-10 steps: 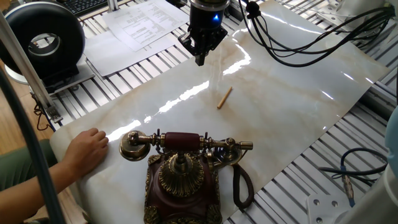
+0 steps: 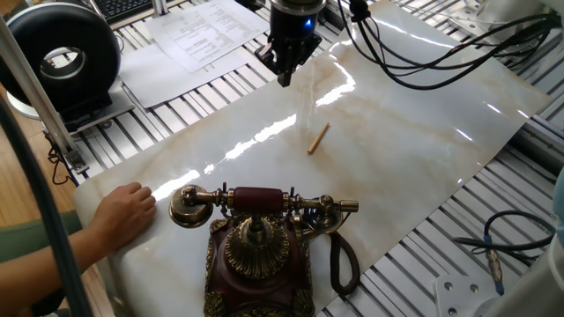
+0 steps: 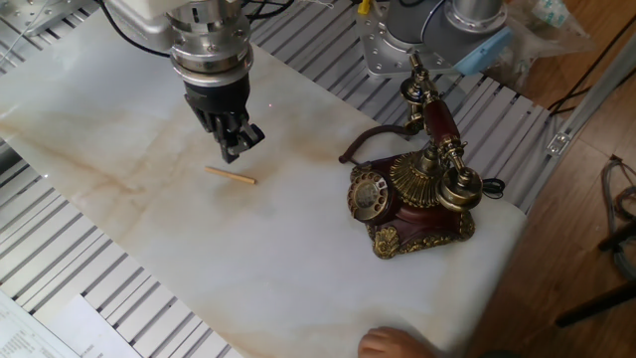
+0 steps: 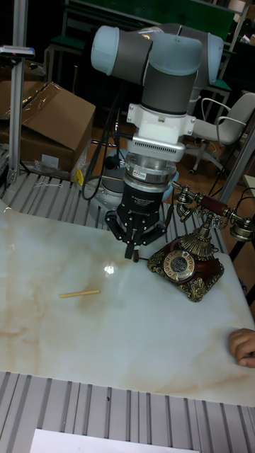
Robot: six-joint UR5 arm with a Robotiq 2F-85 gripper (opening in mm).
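Observation:
My gripper [image 2: 284, 79] hangs above the marble-patterned board, its black fingers drawn together at the tips. It looks shut, and nothing shows between the fingers. A thin tan stick [image 2: 319, 138] lies on the board, apart from the gripper; in the second exterior view this stick [image 3: 231, 175] appears just below the fingertips. An ornate dark-red and brass telephone [image 3: 412, 194] stands on the board. Its handset [image 2: 258, 200] rests across the cradle, and a dark cord [image 2: 345, 269] loops beside the base. In the third exterior view my gripper [image 4: 131, 251] is seen to the left of the telephone [image 4: 188, 260].
A person's hand [image 2: 125, 214] rests on the board's edge near the telephone. Papers [image 2: 198, 35] lie on the slatted table beyond the board. Black cables [image 2: 423, 66] hang beside the arm. Much of the board [image 4: 98, 347] is bare.
My gripper has risen very slightly. The person's hand has shifted a little; the stick and the telephone have not moved.

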